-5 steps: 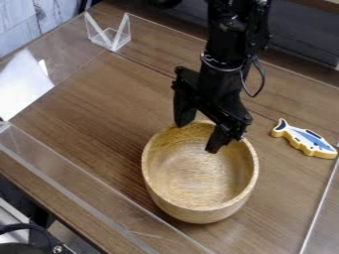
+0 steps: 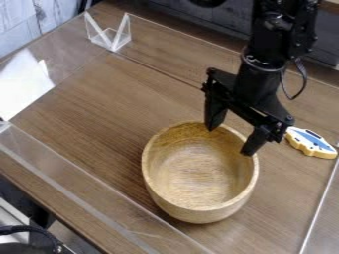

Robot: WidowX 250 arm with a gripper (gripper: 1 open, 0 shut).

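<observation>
A round wooden bowl (image 2: 199, 184) stands on the table, empty as far as it shows. My black gripper (image 2: 232, 133) is open over the bowl's back right rim, with nothing visible between its fingers. A small white toy fish (image 2: 314, 144) with yellow and blue markings lies to the right, partly behind the arm.
A clear acrylic holder (image 2: 110, 33) stands at the back left. White sheet material (image 2: 19, 84) lies at the left edge. Clear strips run along the front left and right of the table. The middle left of the wooden table (image 2: 99, 114) is free.
My gripper has moved to the right, toward the toy fish, and now covers part of it. The bowl has stayed in place.
</observation>
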